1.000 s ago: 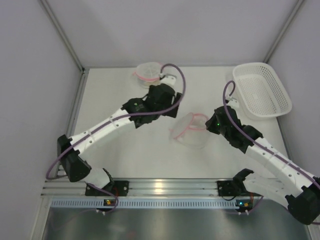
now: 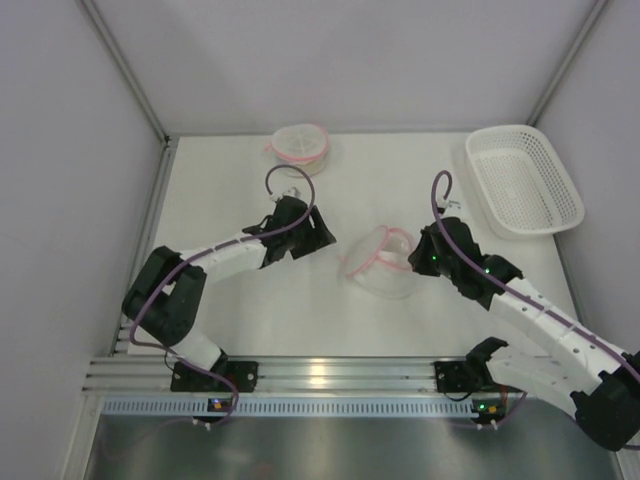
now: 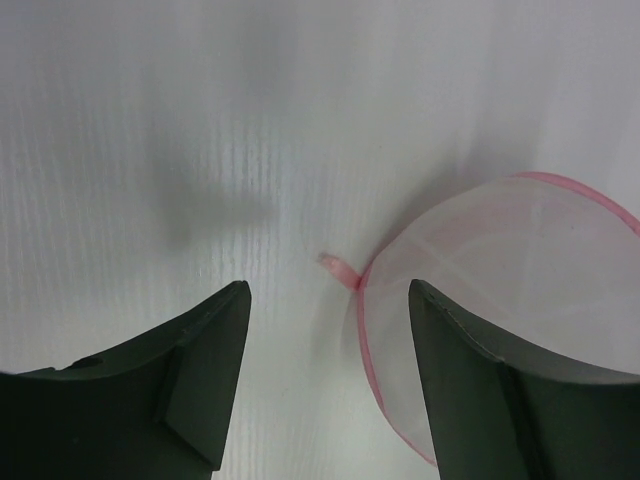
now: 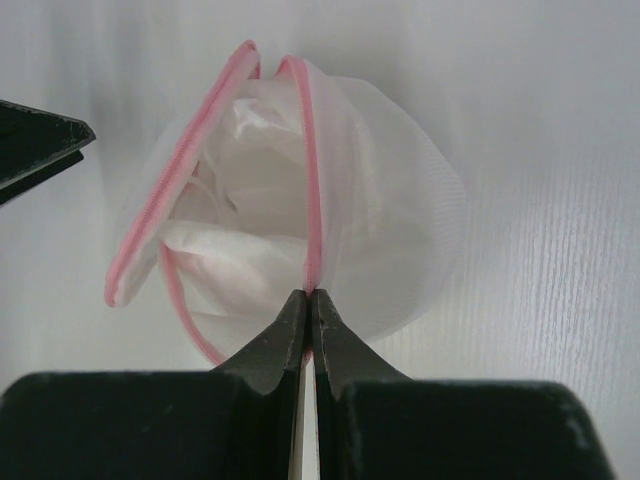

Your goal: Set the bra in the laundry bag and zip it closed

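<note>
The white mesh laundry bag (image 2: 378,278) with pink trim lies mid-table, its mouth gaping in the right wrist view. My right gripper is shut at the bag's pink-trimmed edge (image 4: 312,200), which runs in between its fingertips. Pale folds (image 4: 255,185) show inside the bag; whether they are the bra I cannot tell. To the left of the bag, my left gripper (image 2: 326,241) stands open with its fingers apart and nothing between them. Below it, the left wrist view shows a small pink tab (image 3: 340,270) on the bag's edge.
Another round mesh bag with pink trim (image 2: 300,146) sits at the back of the table. A white perforated basket (image 2: 478,185) stands at the back right. Bare table (image 2: 230,310) lies to the left and in front.
My left gripper has come left and down from beyond the bag to its left side, turning slightly. The right gripper has shifted slightly at the bag's edge; the bag lies nearly where it was.
</note>
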